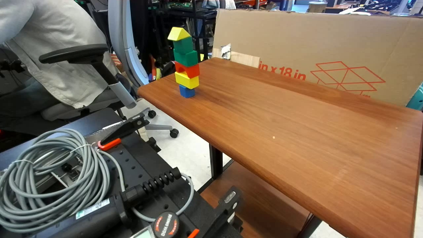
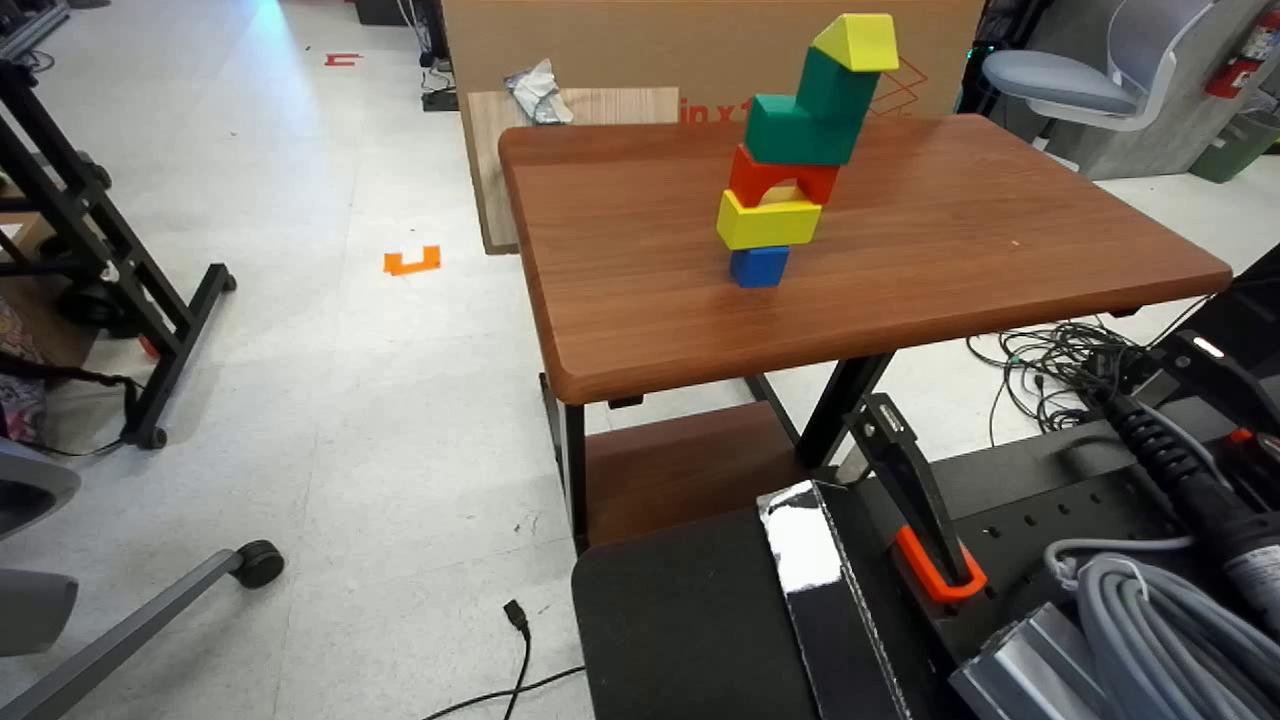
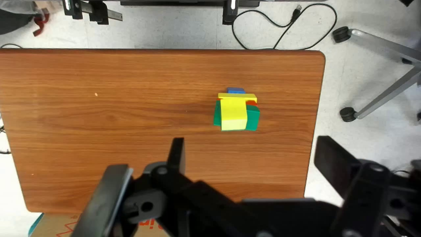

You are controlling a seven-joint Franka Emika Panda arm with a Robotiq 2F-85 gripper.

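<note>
A tower of coloured blocks stands by itself on the wooden table. From the bottom up come a blue block, a yellow block, a red arch, green pieces and a yellow triangular block on top. In exterior view 2 the green part rises off to one side. Seen from above in the wrist view, the yellow top hides much of the tower. My gripper is open and empty, its fingers wide apart high over the table; neither exterior view shows it.
Apart from the tower the tabletop is bare. A big cardboard sheet stands along one long edge. Opposite lies a black cart with coiled grey cable and clamps. A person sits near the tower's end.
</note>
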